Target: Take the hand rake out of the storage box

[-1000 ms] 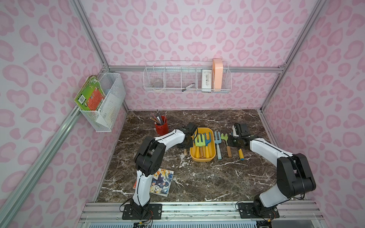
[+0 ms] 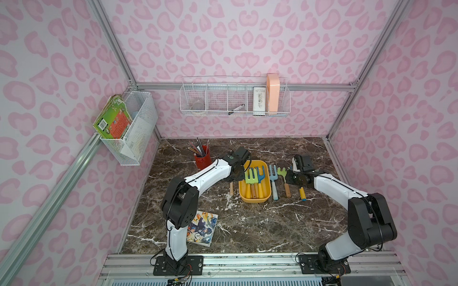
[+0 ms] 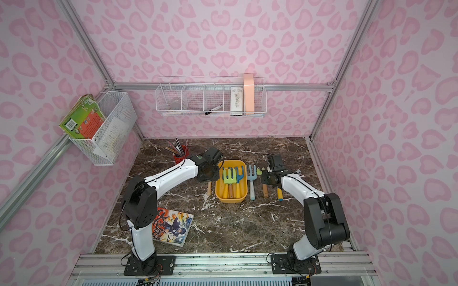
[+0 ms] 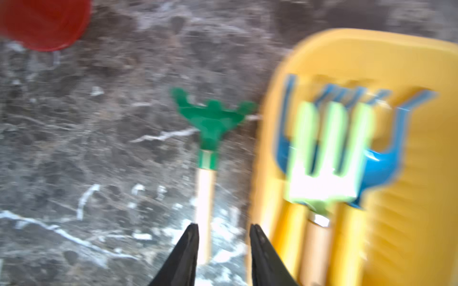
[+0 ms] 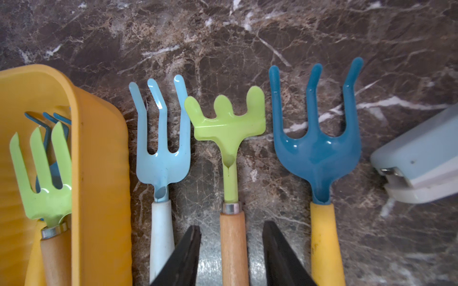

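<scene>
The yellow storage box holds hand rakes: a light green one with wooden handle on top of blue ones with yellow handles. Outside, a dark green rake lies left of the box. Light blue, light green and dark blue rakes lie to its right. My left gripper hangs above the box's left side, fingers apart, nothing between them; its view is blurred. My right gripper is open above the wooden-handled rake outside the box.
A red pen cup stands behind my left arm, books lie at the front left, and a stapler sits at the far right. Wire baskets hang on the walls. The front middle of the table is clear.
My left arm and gripper have risen, uncovering more of the rake left of the box. The right arm looks unchanged.
</scene>
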